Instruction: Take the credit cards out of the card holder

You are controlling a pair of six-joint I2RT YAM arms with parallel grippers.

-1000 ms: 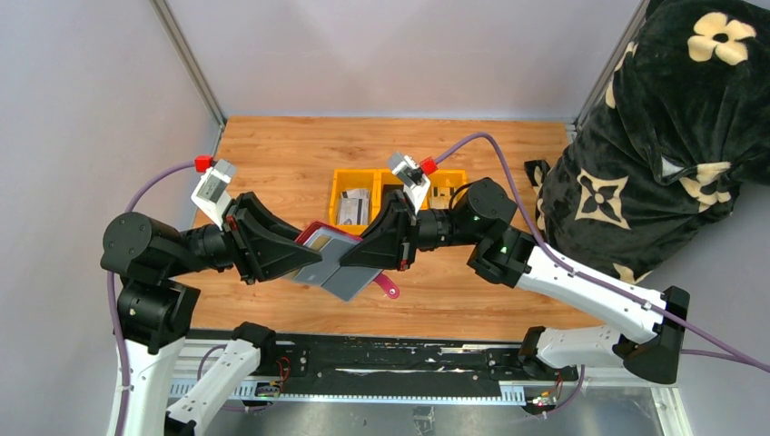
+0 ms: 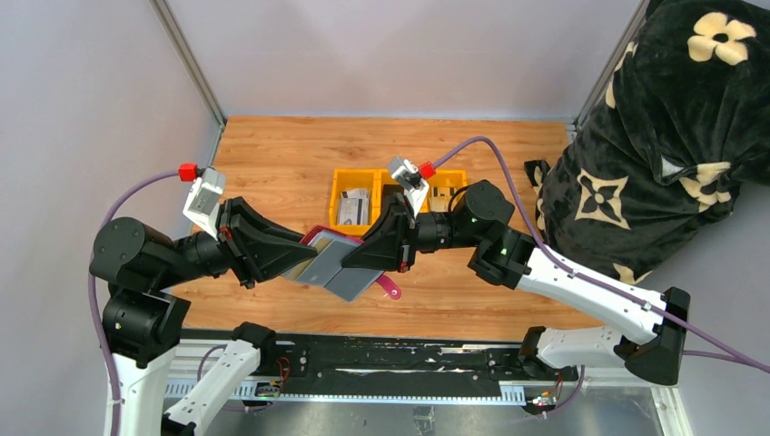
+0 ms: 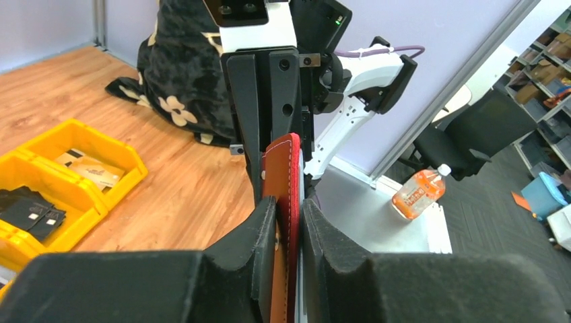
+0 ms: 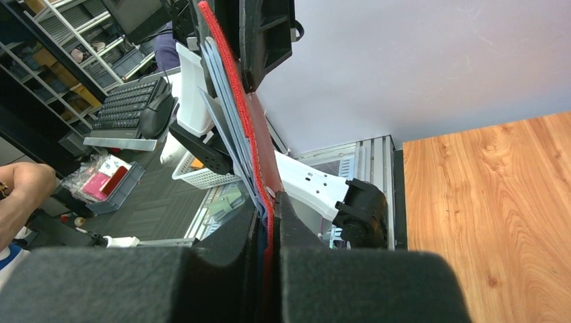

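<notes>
A red card holder [image 4: 263,148] with grey-blue card sleeves [image 2: 340,280] is raised between both grippers. In the top view my right gripper [image 2: 352,259] is shut on it from the right. My left gripper [image 2: 298,256] is at the holder's left part; in the left wrist view its fingers stand either side of the holder's edge, and whether they grip it is unclear. In the right wrist view the red rim and stacked sleeves rise from between my right fingers.
Yellow bins [image 2: 376,176] with cards stand at the back of the wooden table [image 2: 272,154]. A dark patterned cloth [image 2: 654,136] fills the right side. Table areas around the bins are clear.
My left arm and wrist have shifted slightly to the left, its fingertips still at the holder. My right arm has not visibly moved.
</notes>
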